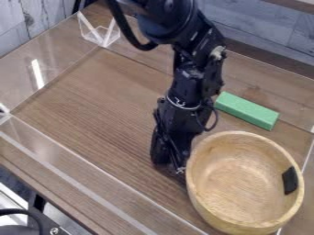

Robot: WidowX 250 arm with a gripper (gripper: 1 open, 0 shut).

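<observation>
My black gripper (172, 156) reaches down to the wooden table just left of a large light wooden bowl (243, 184), low and close to its rim. Its fingers are dark and overlap, so whether they are open or shut, or have anything between them, is hard to see. The bowl has a black patch on its right side. A green block (248, 110) lies behind, to the right of the arm.
The wooden table (86, 119) is clear on the left. A small clear plastic object (101, 27) is at the back left corner. A wall of grey planks runs along the back.
</observation>
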